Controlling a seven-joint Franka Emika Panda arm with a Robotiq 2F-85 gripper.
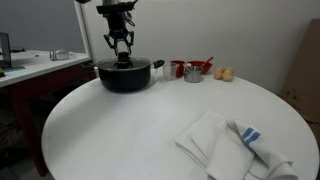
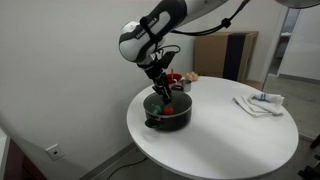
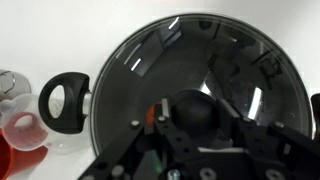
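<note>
A black pot stands at the far left of the round table, covered by a glass lid with a dark rim. My gripper reaches down from above, shut on the round black knob at the lid's middle. The lid appears seated on the pot. Something red and something green show at the pot in the second exterior view. Part of the knob is hidden by the fingers in the wrist view.
Beside the pot are clear cups, a metal cup and red containers. Several eggs or brown balls sit farther right. A white cloth with a blue stripe lies near the front right; the table's middle is clear.
</note>
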